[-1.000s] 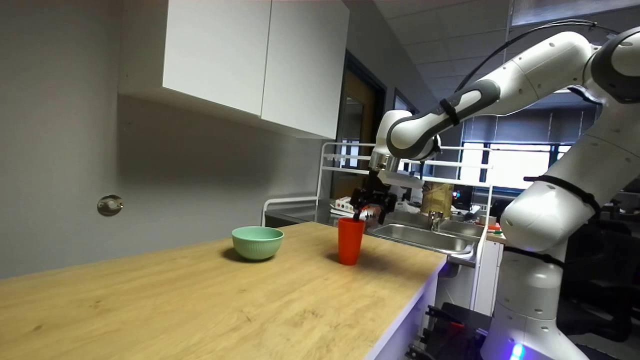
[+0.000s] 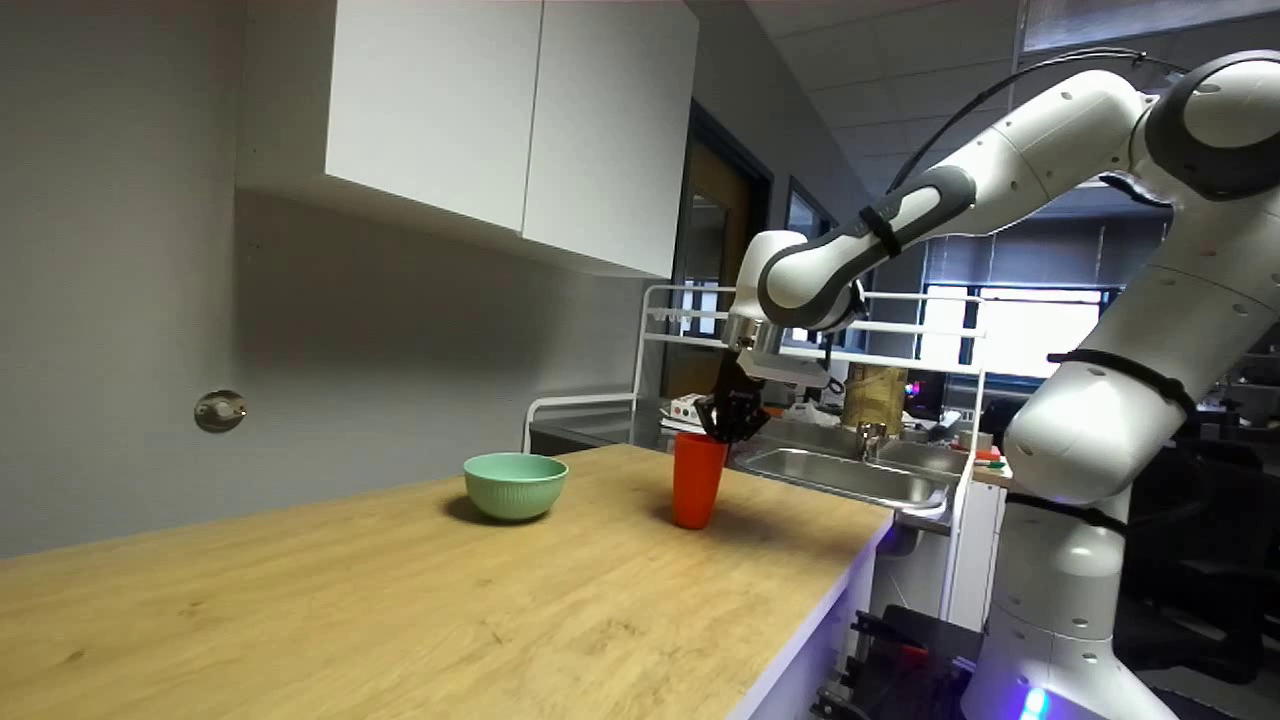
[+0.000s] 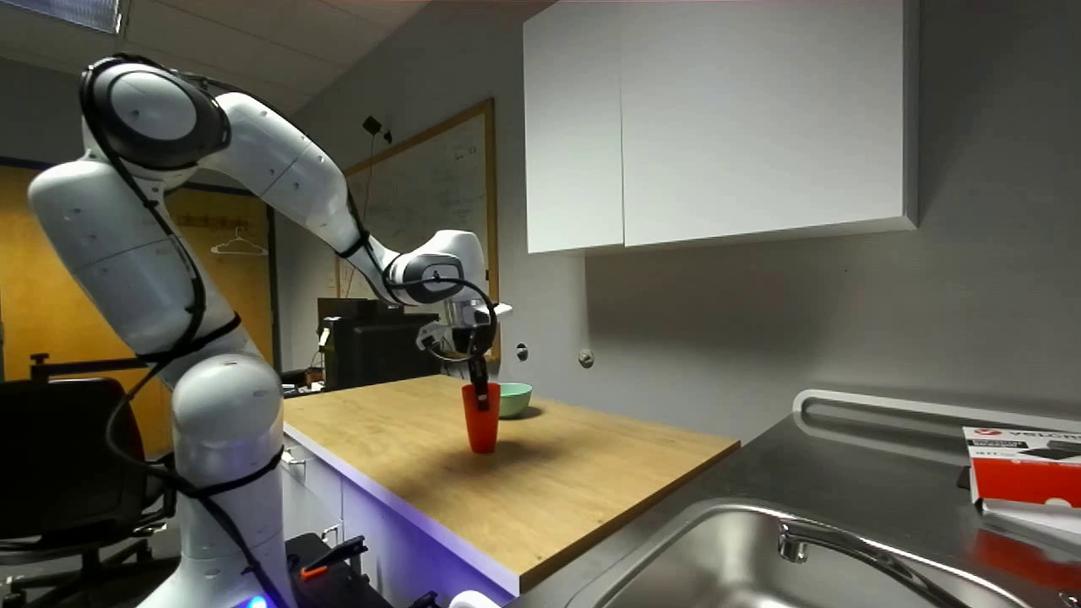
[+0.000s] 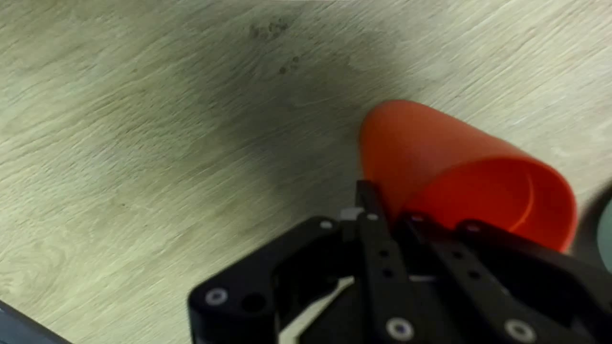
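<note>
A tall red cup [image 2: 696, 482] stands upright, or very nearly so, on the wooden counter. My gripper [image 2: 715, 430] has come down to its rim and is shut on the cup's wall. In the wrist view one finger [image 4: 371, 220] lies outside the red cup [image 4: 421, 137], while the other reaches in over its rim. Exterior view 2 shows the dark gripper at the top of the cup [image 3: 480, 431]. A green ribbed bowl [image 2: 516, 486] sits apart from the cup, closer to the wall.
Past the counter's end are a steel sink [image 3: 709, 552] with a faucet [image 3: 861, 552] and a red and white box [image 3: 1029, 471]. White cabinets [image 2: 432, 108] hang above along the wall. Much of the wooden counter [image 2: 360, 600] is bare.
The fingers, spread at the cup's rim a second ago, have closed on its wall. The arm has shifted slightly left and down in exterior view 1. The bowl has stayed put.
</note>
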